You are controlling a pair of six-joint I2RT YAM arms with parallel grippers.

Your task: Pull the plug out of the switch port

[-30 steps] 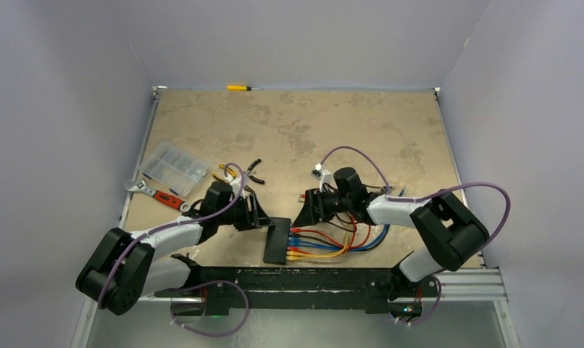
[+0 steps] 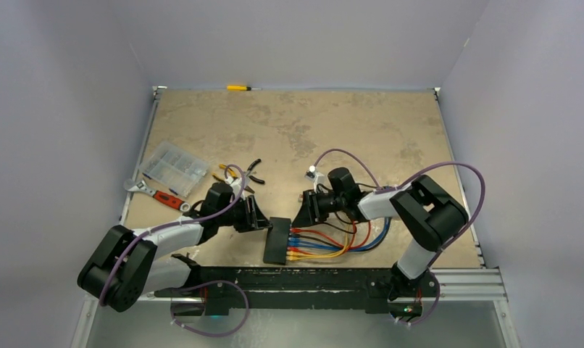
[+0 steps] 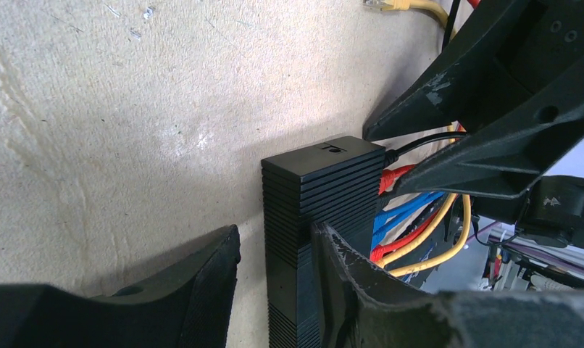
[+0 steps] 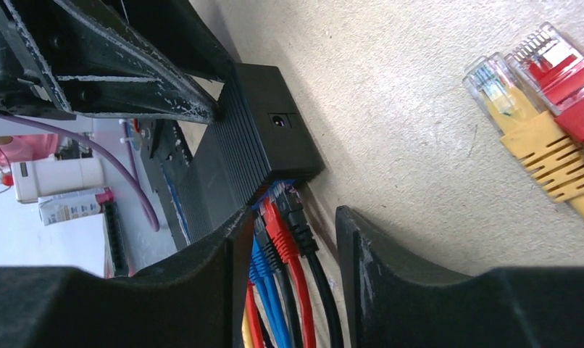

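A black switch (image 2: 277, 239) lies near the front of the table, red, black, blue and yellow cables plugged along its right side. My left gripper (image 2: 260, 221) is part open at its left end; in the left wrist view one finger overlaps the switch body (image 3: 318, 174), contact unclear. My right gripper (image 2: 302, 217) is part open above the cable plugs. In the right wrist view the black plug (image 4: 293, 214) and red plug (image 4: 278, 232) at the switch's end appear between and beyond its fingertips, not visibly gripped.
Loose yellow (image 4: 543, 156) and red (image 4: 579, 116) connectors lie by the right gripper. An organizer box (image 2: 174, 168), pliers (image 2: 254, 170), a wrench (image 2: 159, 196) and a screwdriver (image 2: 238, 88) lie left and behind. The back middle is clear.
The right arm's elbow has drawn inward and its gripper has shifted slightly. The left arm has moved very little; the switch stays in place.
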